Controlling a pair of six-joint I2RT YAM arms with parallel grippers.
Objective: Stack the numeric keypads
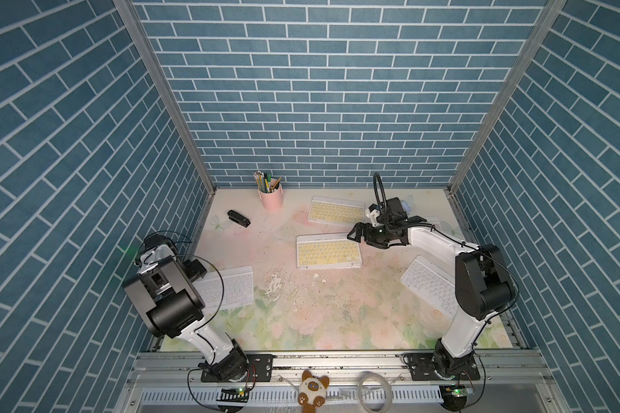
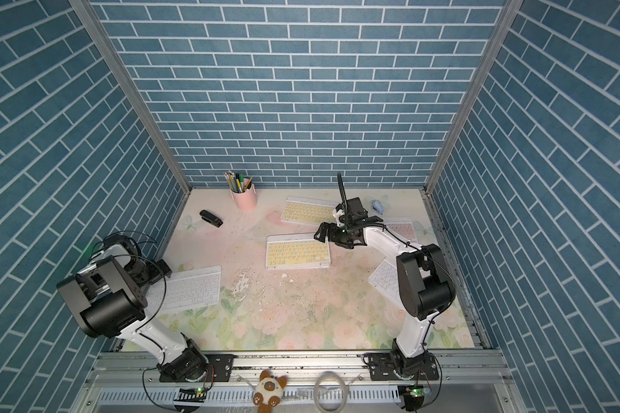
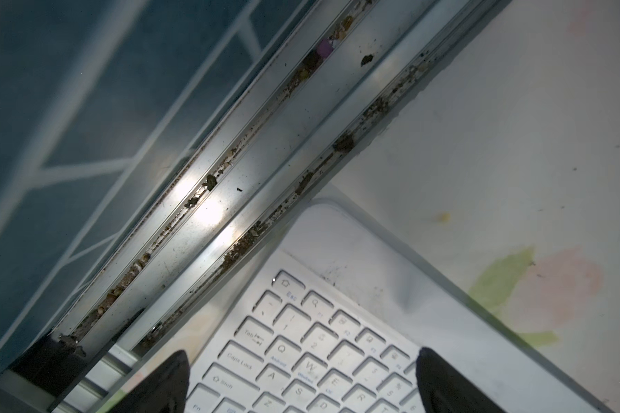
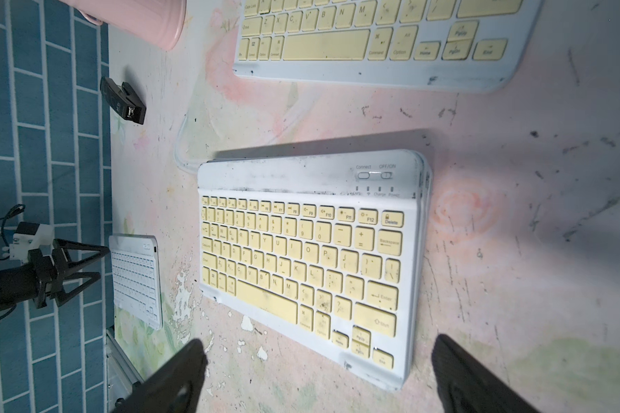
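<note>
A yellow-keyed keyboard (image 1: 328, 253) lies at the table's centre, another (image 1: 335, 212) behind it, each apparently flat. My right gripper is open above the centre keyboard's right side, nothing between its fingers. A white keyboard (image 3: 365, 268) lies along the left edge, with my left gripper open over its far-left corner, fingers apart and empty. Another white keyboard (image 1: 427, 283) lies angled at the right, partly behind the right arm.
A pink pen cup (image 1: 271, 199) and black stapler (image 1: 238, 218) stand back left. The tiled left wall and metal rail (image 3: 206, 213) are close beside my left gripper. The front middle of the table (image 1: 330, 316) is clear.
</note>
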